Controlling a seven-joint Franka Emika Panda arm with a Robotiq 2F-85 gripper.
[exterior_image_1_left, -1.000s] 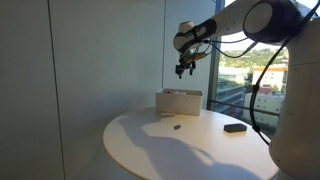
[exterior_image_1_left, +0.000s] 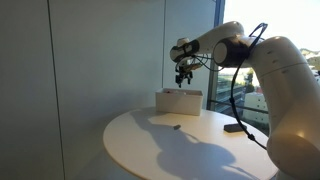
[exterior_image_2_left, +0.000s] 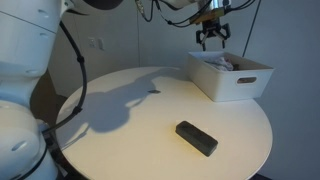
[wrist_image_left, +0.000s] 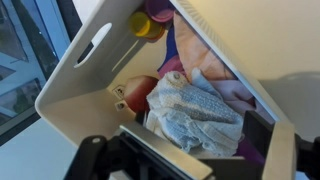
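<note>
Directly over a white bin (exterior_image_1_left: 178, 103) hangs my gripper (exterior_image_1_left: 184, 81), open and empty. In the second exterior view its two fingers stand apart above the bin's (exterior_image_2_left: 238, 88) far part. Looking down from the wrist, I see a light blue knitted cloth (wrist_image_left: 190, 112) in the bin, with a pinkish cloth (wrist_image_left: 205, 58) beside it. A reddish item (wrist_image_left: 138, 92) and a yellow round thing (wrist_image_left: 141, 23) lie toward the handle end. My gripper's fingers cross the bottom of the view and partly hide the contents.
A black oblong box (exterior_image_2_left: 196, 138) lies on the round white table (exterior_image_2_left: 120, 125) near its edge. A small dark object (exterior_image_2_left: 154, 92) sits near the middle. Much of the tabletop is bare. Windows stand behind the arm.
My gripper has come down toward the bin over the last second, staying open. The bin, the black box and the small dark object have kept their places.
</note>
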